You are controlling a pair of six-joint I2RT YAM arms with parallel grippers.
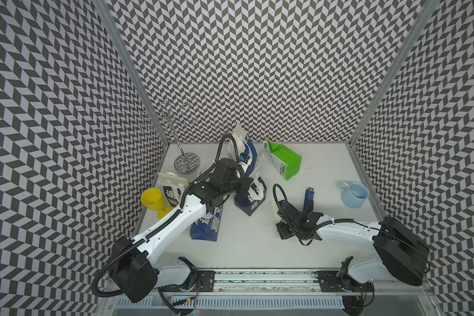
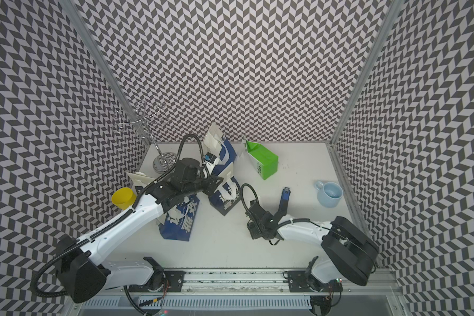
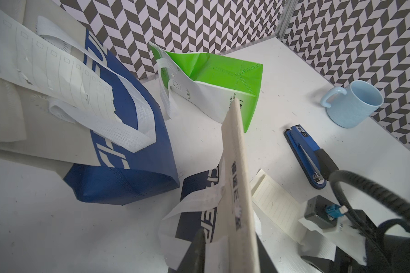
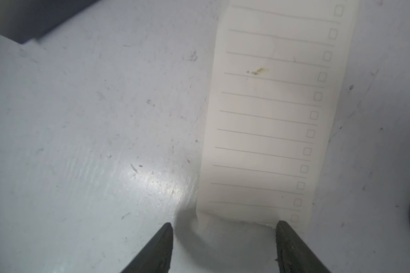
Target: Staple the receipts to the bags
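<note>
The top edge of a blue-and-white bag stands between the fingers of my left gripper, which is part open with a gap beside the bag. A lined paper receipt lies flat on the table. Over its near end, my right gripper is open, with nothing gripped. A larger blue-and-white bag stands behind on the left, a receipt lying against its top; whether a staple holds it cannot be seen. The blue stapler rests to the right, beyond the loose receipt.
A green bag lies on its side at the back and a light blue mug stands at the right. Under and beside my left arm are another blue bag, a yellow cup and a metal stand. The front middle is clear.
</note>
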